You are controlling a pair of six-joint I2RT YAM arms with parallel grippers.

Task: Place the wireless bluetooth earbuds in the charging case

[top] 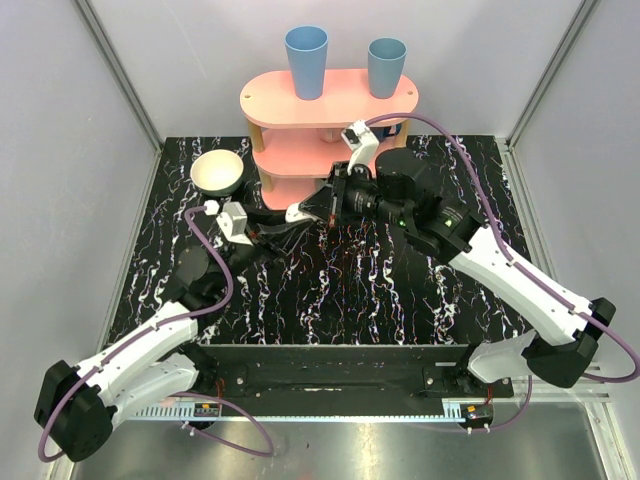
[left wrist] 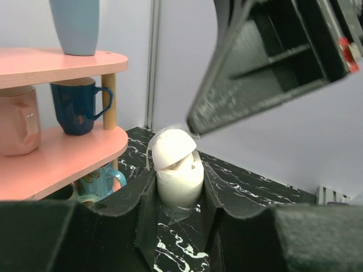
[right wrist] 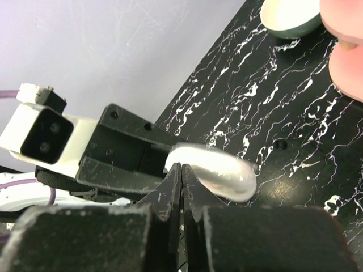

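The white earbud case (left wrist: 180, 181) is held in my left gripper, which is shut on it, near the middle of the table in the top view (top: 298, 212). A clear film clings round its upper part. My right gripper is shut, its fingertips at the case's near side in the right wrist view, with no object visible between them. In the left wrist view, the dark right gripper's body looms just above the case. Whether earbuds sit inside the case cannot be told.
A pink shelf (top: 330, 85) with cups and mugs stands at the back. A cream bowl (top: 217, 170) lies at the back left. The front of the black marble table (top: 350, 310) is clear.
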